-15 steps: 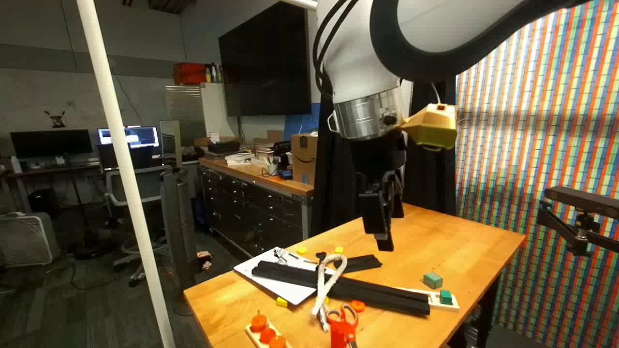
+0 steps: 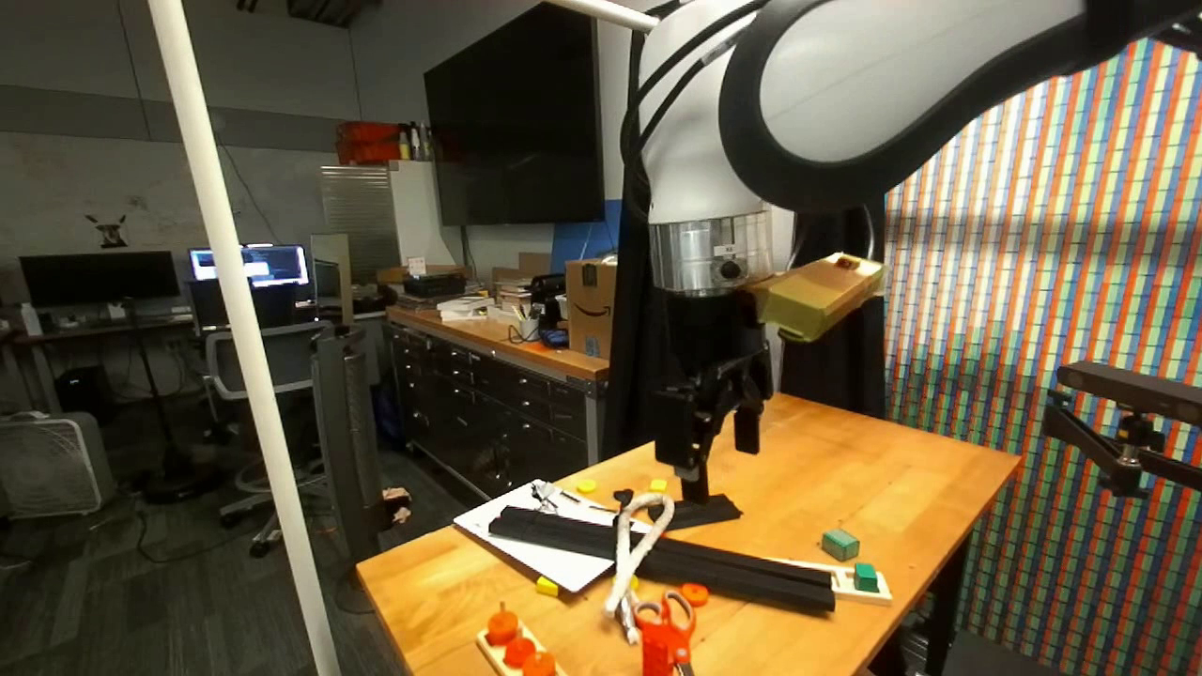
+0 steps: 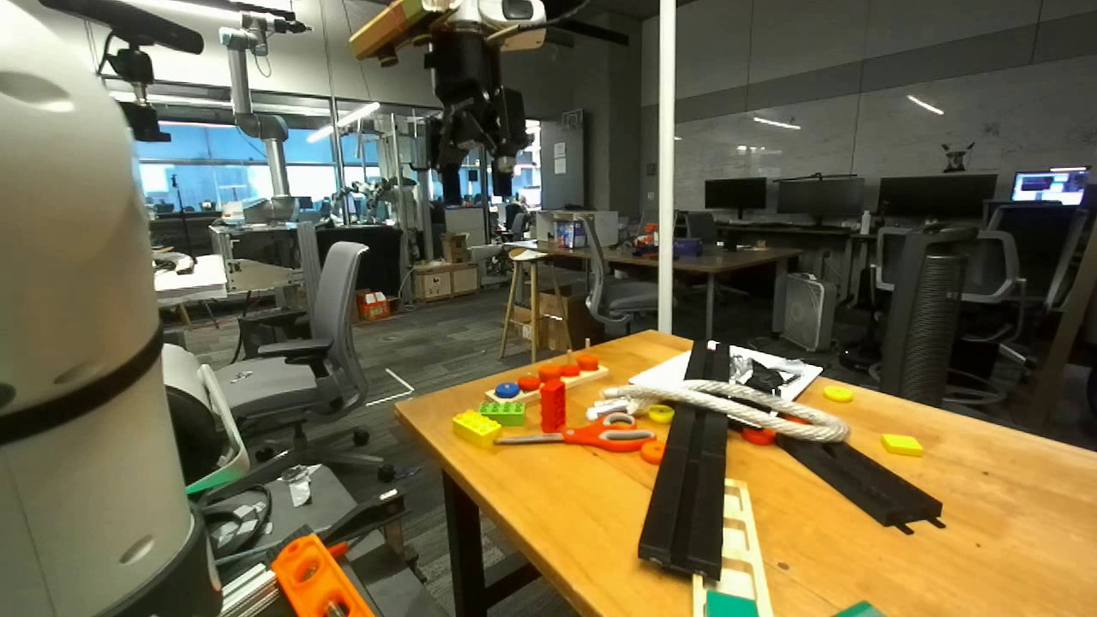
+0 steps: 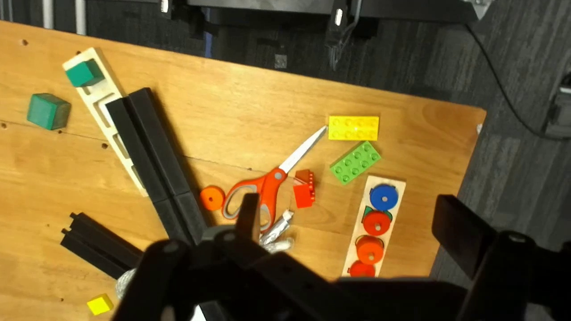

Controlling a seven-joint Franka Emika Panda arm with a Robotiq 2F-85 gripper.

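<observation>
My gripper [image 2: 721, 460] hangs open above the wooden table, its fingers apart with nothing between them; in exterior view 2 the gripper [image 3: 476, 183] is well clear of the tabletop. Below, the wrist view has orange-handled scissors [image 4: 271, 184], a red brick [image 4: 303, 195], a green brick [image 4: 355, 162] and a yellow brick [image 4: 353, 128]. A wooden peg board [image 4: 356, 235] carries a blue ring [image 4: 383, 197] and several red-orange rings. Long black track pieces [image 4: 155, 166] lie across the table, with a pale rope [image 3: 766, 402] over them. My own fingers and gripper body hide part of the scene.
A pale slotted wooden tray [image 4: 102, 105] holds a green block [image 4: 85, 73]; another green block [image 4: 48, 111] lies beside it. A loose orange ring [image 4: 212, 198] is near the scissors. A white board [image 2: 530, 548] lies under the tracks. The table's right end [image 2: 901, 462] is largely bare.
Compared with one second ago, my gripper has turned and its fingers have shifted left in exterior view 1. The tabletop objects look unmoved.
</observation>
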